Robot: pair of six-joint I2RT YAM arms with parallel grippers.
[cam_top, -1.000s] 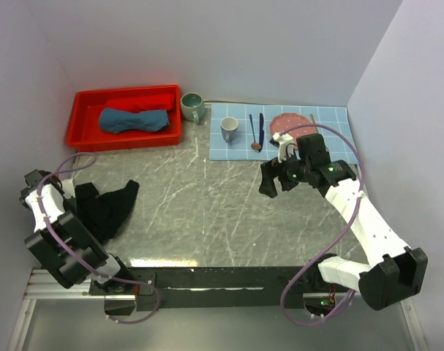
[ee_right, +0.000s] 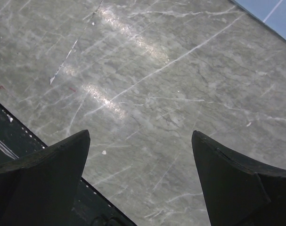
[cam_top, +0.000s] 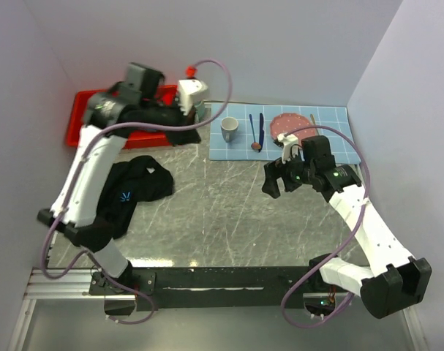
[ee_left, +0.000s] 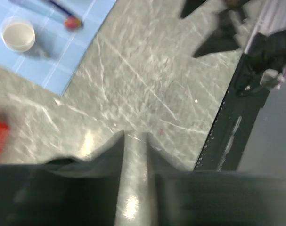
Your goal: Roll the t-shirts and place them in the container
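The black t-shirt point(cam_top: 137, 184) lies crumpled on the left of the table, a small blue mark and a white tag showing on it. My left gripper point(cam_top: 194, 136) is raised to its right and blurred by motion. Through the narrow gap of that open gripper, only bare table shows in the left wrist view. Away from the shirt, my right gripper point(cam_top: 270, 181) hangs over the right of the table; its fingers point(ee_right: 53, 172) are wide apart with nothing between them.
A red bin point(cam_top: 75, 121) stands at the back left, largely covered by my left arm. Farther right lies a blue mat point(cam_top: 218, 152) with a white cup point(cam_top: 230, 129), spoon point(cam_top: 255, 145), knife point(cam_top: 261, 130) and pink plate point(cam_top: 287, 124). The middle of the table is clear.
My left arm has swung up and right from the far left. The black shirt has shifted right, its mark and tag now showing. The left arm now hides the bin's blue cloth. The right arm barely moves.
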